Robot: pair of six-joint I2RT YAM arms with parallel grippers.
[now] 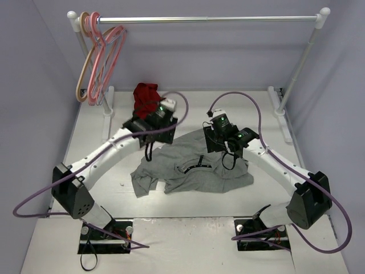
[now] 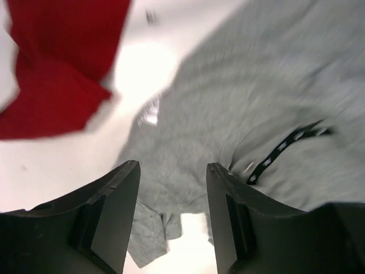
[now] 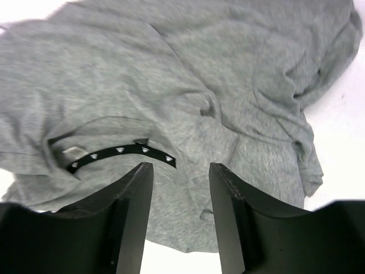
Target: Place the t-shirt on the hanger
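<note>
A grey t-shirt (image 1: 194, 177) lies spread and rumpled on the white table, with a black strip (image 3: 122, 149) showing at its middle, the neck tape inside its collar. My left gripper (image 1: 165, 128) is blurred and raised over the upper left of the shirt, open and empty; in the left wrist view its fingertips (image 2: 122, 177) hang above the cloth. My right gripper (image 1: 218, 137) is above the shirt's right part, its fingers apart with nothing visible between them.
Pink and beige hangers (image 1: 100, 63) hang at the left end of a white rail (image 1: 205, 19). A red cloth (image 1: 145, 94) lies at the back left. The table has bare room around the shirt.
</note>
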